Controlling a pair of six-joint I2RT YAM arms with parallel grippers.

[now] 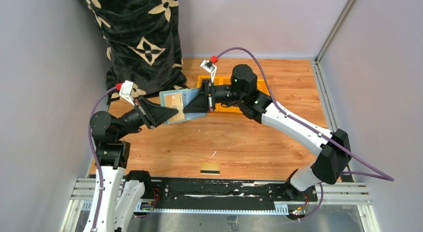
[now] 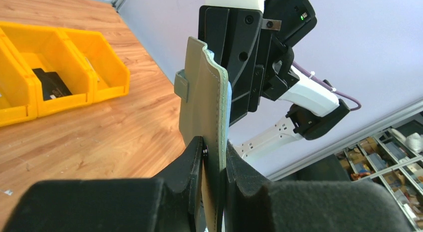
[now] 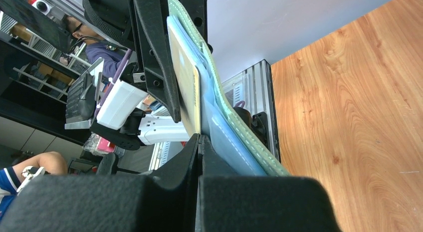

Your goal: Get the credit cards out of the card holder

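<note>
The card holder (image 1: 190,96), tan-grey outside with light blue pages inside, is up off the table between the arms. My left gripper is closed around its edge, one finger on the outer cover and one on the inside. A gold card (image 3: 180,72) lies against the blue pages (image 3: 218,124); in the top view the card (image 1: 174,104) shows between the two grippers. My right gripper is shut, its tips at the card's edge; whether anything thin is between them is hidden. Another gold card (image 1: 210,168) lies flat at the table's front edge.
Yellow bins (image 1: 231,81) stand behind the right gripper, with a dark item (image 2: 52,84) in one compartment. A dark patterned cloth (image 1: 142,42) hangs at the back left. The table's middle and right (image 1: 259,142) are clear.
</note>
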